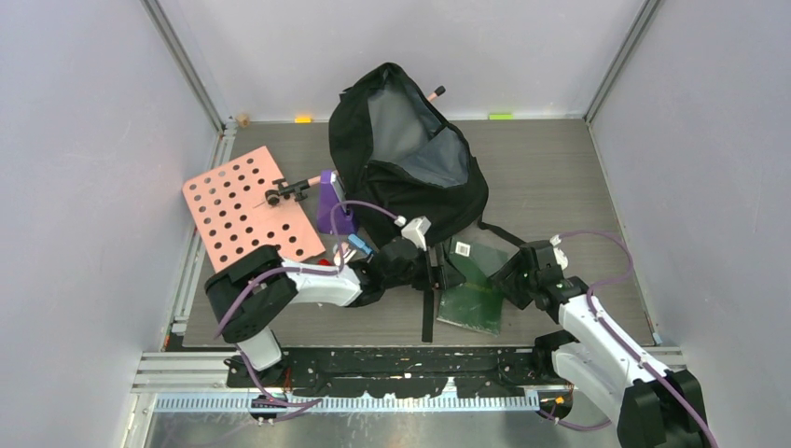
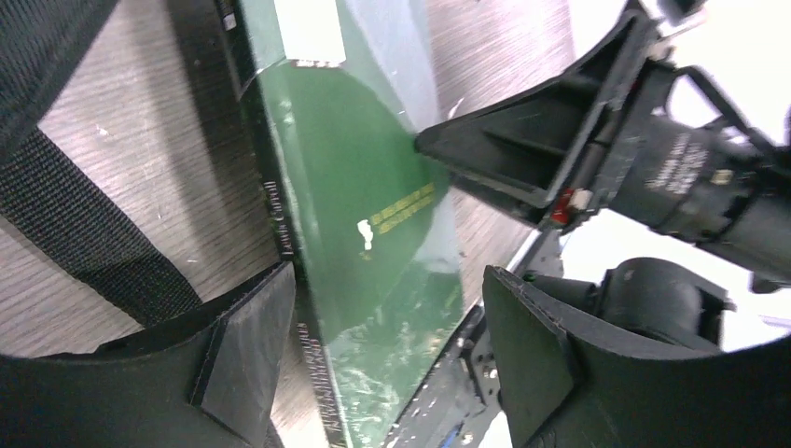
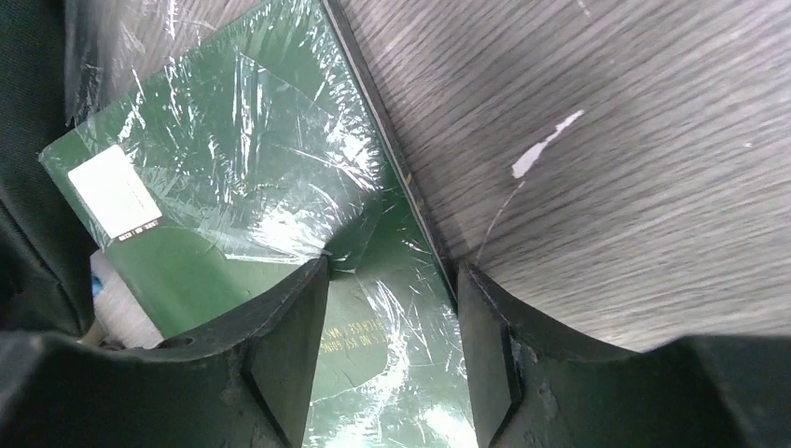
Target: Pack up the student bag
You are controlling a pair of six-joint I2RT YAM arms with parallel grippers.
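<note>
A green book in clear wrap [image 1: 474, 299] lies on the desk below the open black backpack [image 1: 392, 149]. My left gripper [image 1: 440, 275] is at its left edge, fingers part open, one either side of that edge in the left wrist view, its spine [image 2: 303, 280] near the left finger. My right gripper [image 1: 504, 278] is at the book's right side; in the right wrist view its part-open fingers [image 3: 280, 364] rest over the wrapped cover and at the edge, the plastic creased between them.
A pink perforated board [image 1: 242, 205], a purple object [image 1: 331, 210] and small items stand at the left. A black strap [image 1: 427, 317] lies left of the book. The desk right of the backpack [image 1: 541, 177] is clear.
</note>
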